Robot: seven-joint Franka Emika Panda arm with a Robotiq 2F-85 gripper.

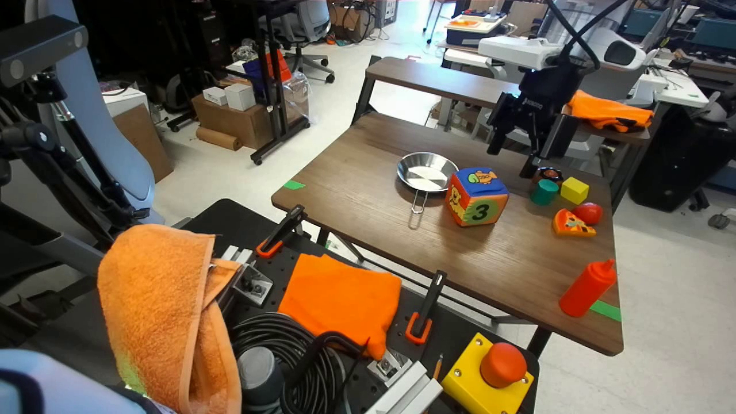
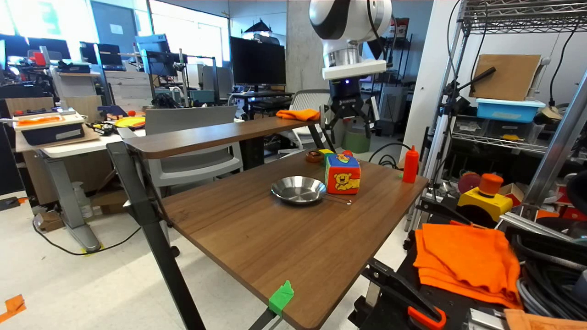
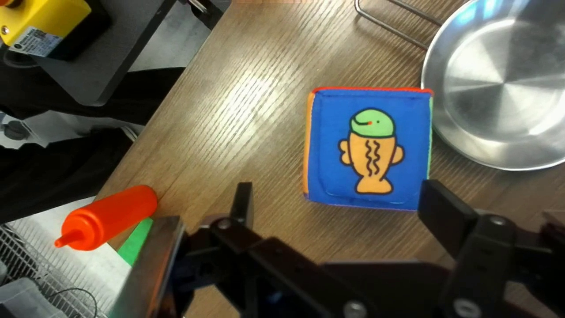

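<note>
My gripper is open and empty, its two dark fingers wide apart in the wrist view. In exterior view 1 the gripper hangs above the far right part of the table. The soft cube shows its blue fish face upward; in the wrist view it lies just beyond the gap between the fingers. Exterior view 1 has the cube right of the steel pan, whose wire handle points to the near side. A red squeeze bottle stands upright at the near right corner.
Near the table's right edge sit a teal cup, a yellow block, a red tomato-like piece and a toy pizza slice. A raised shelf runs along the back. The table's left part is clear.
</note>
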